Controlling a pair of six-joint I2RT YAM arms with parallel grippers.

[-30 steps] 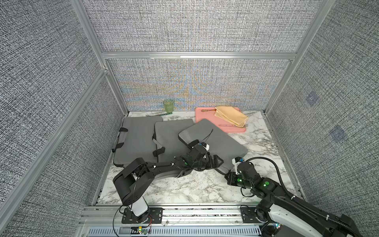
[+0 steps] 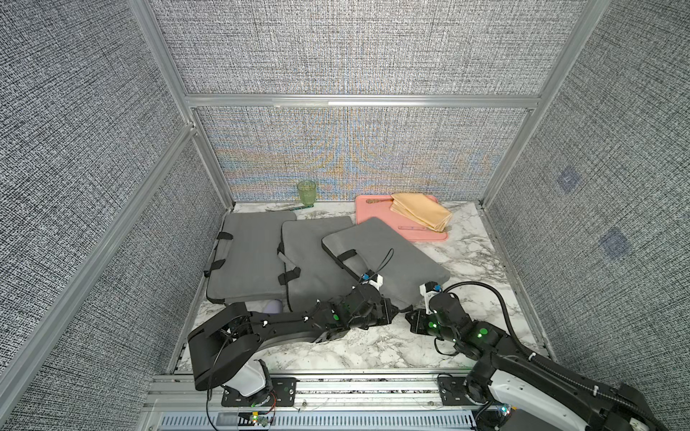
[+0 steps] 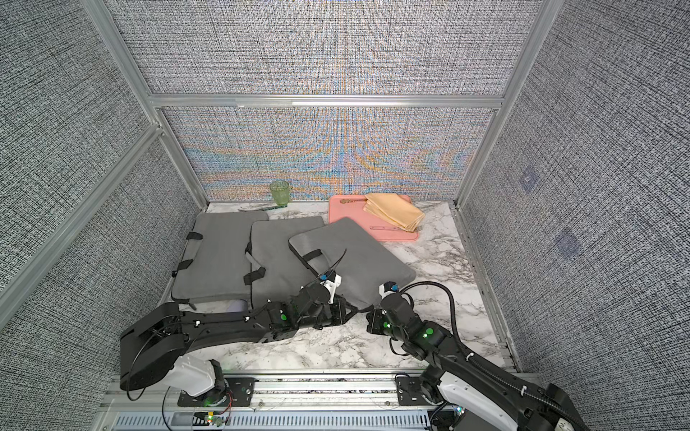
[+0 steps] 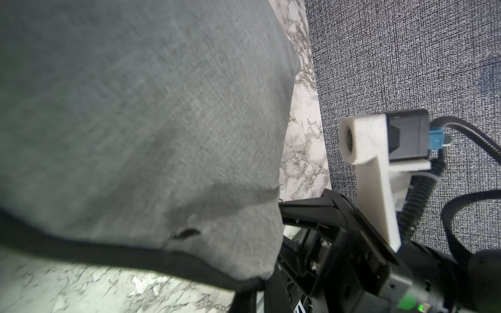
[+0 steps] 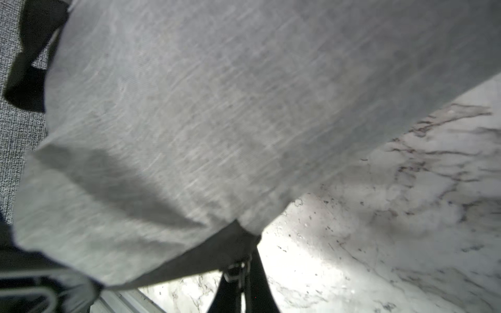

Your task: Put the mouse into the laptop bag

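The rightmost grey laptop bag point(image 2: 388, 248) lies slanted, its near corner lifted between my two grippers. In the left wrist view that corner point(image 4: 245, 245) runs into my left gripper point(image 2: 395, 309), which is shut on it; the fingertips are mostly hidden. My right gripper is shut on the bag's dark edge band point(image 5: 208, 253), a short way along from the corner. A pale lavender rounded thing, seemingly the mouse point(image 2: 273, 306), sits in front of the bags, partly covered by my left arm.
Two more grey bags, the left one point(image 2: 251, 255) and the middle one point(image 2: 316, 251), lie alongside, the middle one partly under the slanted bag. Behind stand a green glass point(image 2: 307, 192) and a pink board point(image 2: 370, 209) with a yellow cloth point(image 2: 420, 210). Marble shows bare in front.
My left gripper has come forward to the bag's near corner and closed on it. The right gripper has barely moved, its hold on the edge unchanged.
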